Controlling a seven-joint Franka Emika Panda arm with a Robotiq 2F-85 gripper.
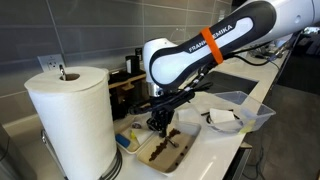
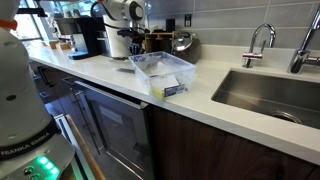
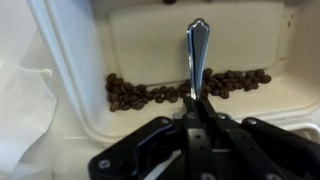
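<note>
A silver metal utensil, looking like a spoon or its handle, juts out from between the fingers of my gripper in the wrist view. The fingers are closed on it. Below lies a pale shallow tray with dark brown beans spread in a band across its floor. A few more beans sit at the far edge of that view. In exterior view 1, my gripper is low over the back left part of the tray. Whether the utensil touches the beans cannot be told.
A paper towel roll stands close left of the tray. A clear plastic bin sits to the right, near the counter edge. Behind the arm is a wooden organizer. The sink lies farther along the counter.
</note>
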